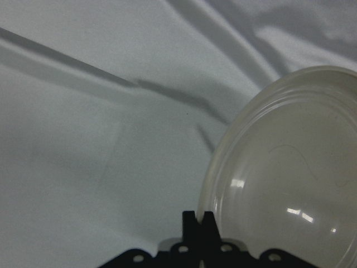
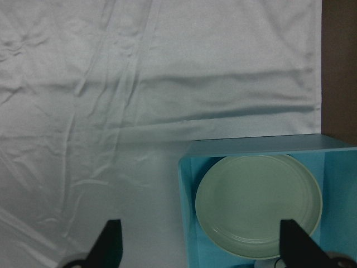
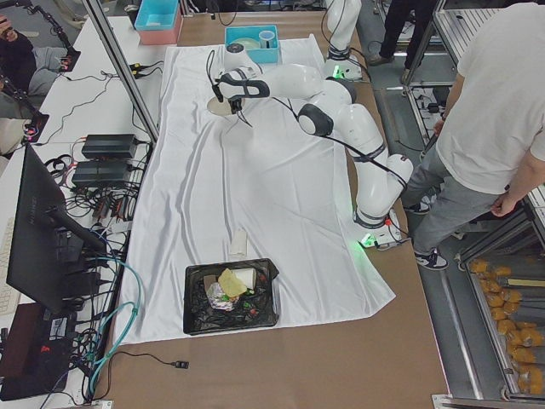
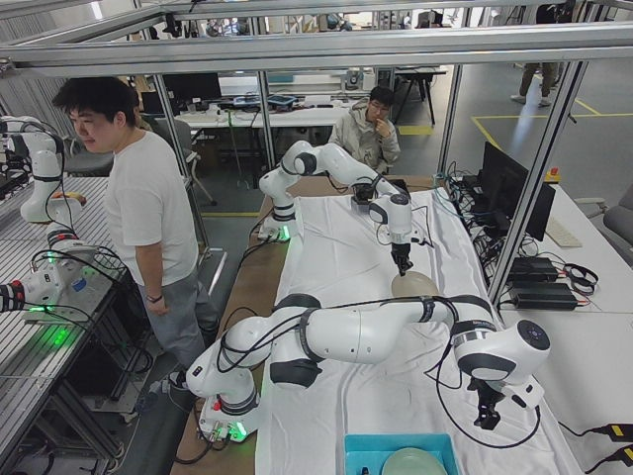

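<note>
A translucent pale plate [image 1: 284, 167] is held over the white cloth; my left gripper has it by its rim in the left wrist view, fingertips close together, the rim running into them. In the camera right view the plate [image 4: 415, 285] is partly behind the near arm. My right gripper stands open over the cloth beside a blue bin [image 2: 191, 218] holding a pale green plate [image 2: 256, 201], with nothing visible between its fingers.
A black tray [image 3: 196, 307] with rubbish and a yellow item stands at the cloth's other end, near a pale strip [image 3: 238, 244]. The middle of the cloth is clear. A monitor and cables line one side; a person stands on the other.
</note>
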